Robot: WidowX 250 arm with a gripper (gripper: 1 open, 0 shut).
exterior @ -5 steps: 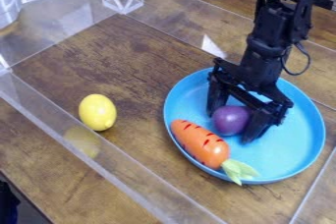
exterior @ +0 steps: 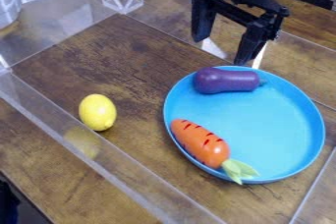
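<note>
A purple toy eggplant (exterior: pixel 226 81) lies in the upper part of a blue plate (exterior: pixel 269 130), on its side. A toy carrot (exterior: pixel 203 144) with green top lies in the plate's lower left. Above the plate hangs my black gripper (exterior: pixel 238 29), open and raised clear of the eggplant, with nothing seen between its fingers. A yellow object (exterior: pixel 97 112), like a lemon, sits on the wooden table left of the plate.
The wooden table (exterior: pixel 79 56) is bare at the upper left. Clear plastic walls (exterior: pixel 112 169) run along the left and lower left sides.
My gripper has risen from the plate and now stands open above it. The eggplant, earlier under the fingers near the plate's middle, now lies higher up in the plate.
</note>
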